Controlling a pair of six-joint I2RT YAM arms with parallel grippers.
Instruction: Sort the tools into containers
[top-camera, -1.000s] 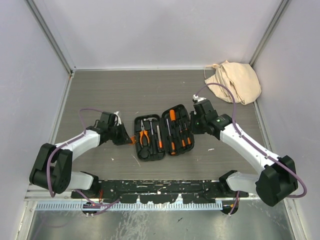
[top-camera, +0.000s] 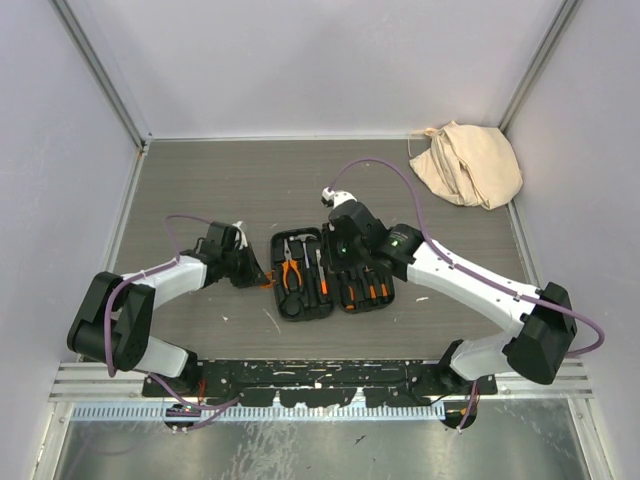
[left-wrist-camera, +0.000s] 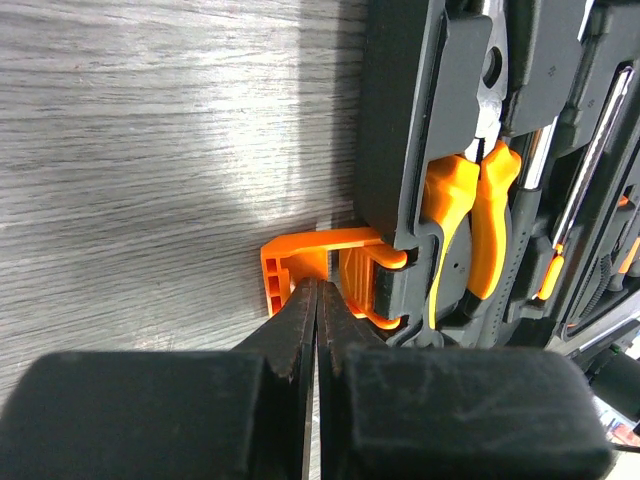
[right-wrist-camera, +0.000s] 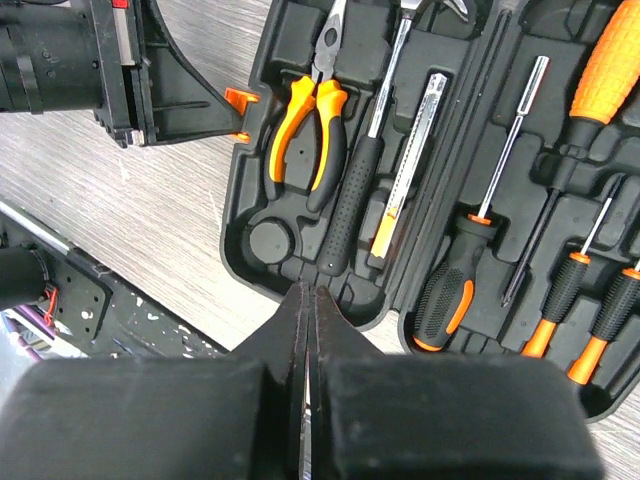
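Note:
The open toolbox (top-camera: 302, 310) lies flat mid-table, its tools in their slots: orange pliers (right-wrist-camera: 333, 150), a hammer (right-wrist-camera: 350, 205), a utility knife (right-wrist-camera: 401, 190) and several screwdrivers (right-wrist-camera: 456, 280). My left gripper is shut at the box's left edge, by the orange latch (left-wrist-camera: 300, 243); whether anything thin is between its tips cannot be told. My right gripper is shut, with nothing seen in it, over the box's middle; in the top view its arm hides part of the right half.
A beige cloth bag (top-camera: 465, 165) lies at the back right. The table (top-camera: 220, 175) is otherwise clear at the back and on the left. Walls border it at back and sides.
My right arm has moved left over the box. The box has shifted slightly. My left arm has moved a little to the right.

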